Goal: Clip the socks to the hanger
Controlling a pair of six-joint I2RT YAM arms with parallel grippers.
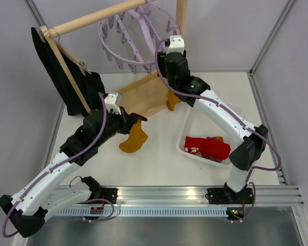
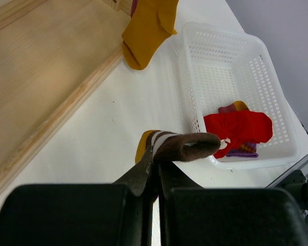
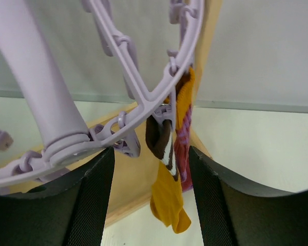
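My left gripper is shut on a yellow sock with brown, white-striped cuff (image 2: pixel 174 146), dangling over the table. My right gripper (image 1: pixel 169 59) is up at the lavender round hanger (image 1: pixel 113 55), its fingers open. In the right wrist view, socks hang below the hanger's clips: a yellow one with dark top (image 3: pixel 167 200) and a purple-pink one (image 3: pixel 185 169) behind it, just beyond the right gripper's fingers.
A white basket (image 1: pixel 190 120) at the right holds red and multicoloured socks (image 1: pixel 208 147). A wooden frame (image 1: pixel 82 20) carries the hanger; black cloth (image 1: pixel 51 66) hangs at left.
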